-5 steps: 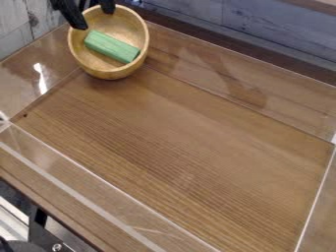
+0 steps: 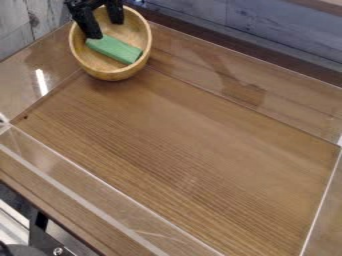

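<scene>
A round wooden bowl (image 2: pixel 130 62) stands at the back left of the table. A green block (image 2: pixel 115 50) lies inside it. The dark gripper (image 2: pixel 98 24) reaches in from the top edge, over the back of the bowl and beside the block's upper end. Its fingers are small and partly cut off at the frame's top, so how far apart they stand is hard to tell.
The wooden table (image 2: pixel 201 150) is clear across the middle, right and front. Grey walls bound it at the back and left, close behind the bowl.
The gripper has moved right and down into the back of the bowl. The green block looks nearly unmoved.
</scene>
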